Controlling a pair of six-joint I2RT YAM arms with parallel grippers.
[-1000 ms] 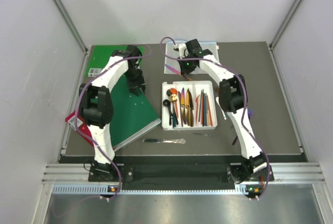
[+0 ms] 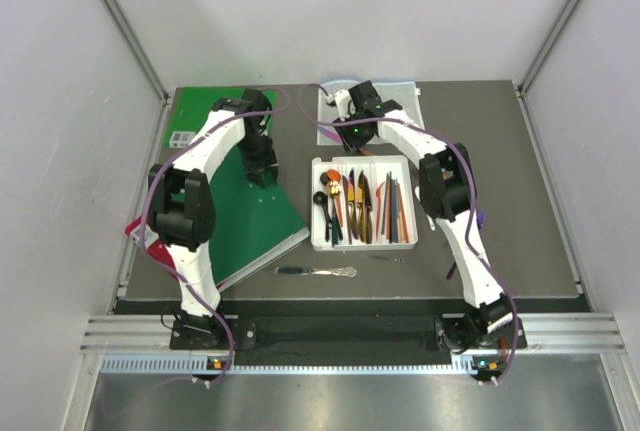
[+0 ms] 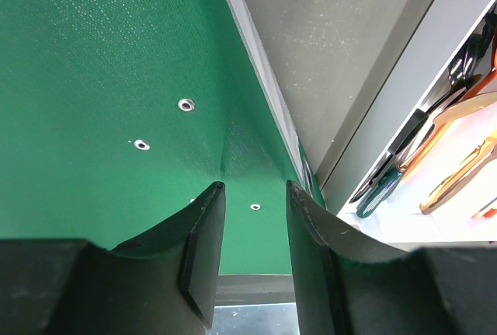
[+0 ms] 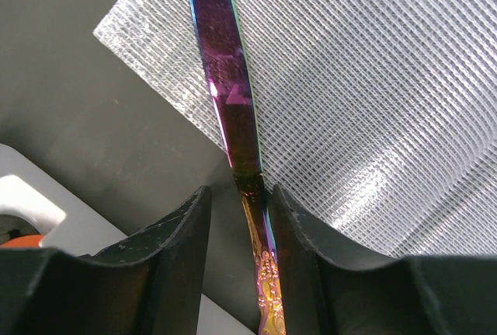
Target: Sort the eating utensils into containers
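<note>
A purple, iridescent knife lies across the corner of a silvery textured mat in the right wrist view, its patterned golden end reaching down toward me. My right gripper is partly open around it, with the knife close to the right-hand fingertip; contact cannot be made out. The white tray holds several spoons, knives and chopstick-like sticks. Over the green board, my left gripper stands partly open with nothing between its fingers. A dark-handled silver utensil lies in front of the tray.
The pale mat spreads behind the tray. Right of the tray are a white utensil and a purple item, partly behind the right arm. A red box sits at left. Bare table shows at far right.
My right gripper has shifted left and slightly nearer the tray, coming over the purple knife, now mostly covered from above. The left arm has barely moved.
</note>
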